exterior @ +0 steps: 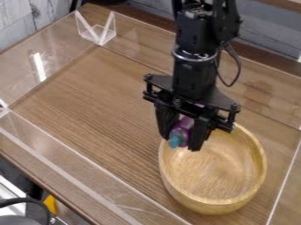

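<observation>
My black gripper [186,123] hangs over the left back part of a round tan wooden bowl [212,178] at the right front. It is shut on a small purple and teal object [179,138], which is partly hidden by the gripper's body and fingers. The object is held at or just above the bowl's back rim; whether it touches the bowl cannot be told.
The wooden tabletop [83,114] is clear to the left of the bowl. A clear plastic bracket [98,28] stands at the back left. Black cables lie at the bottom left corner.
</observation>
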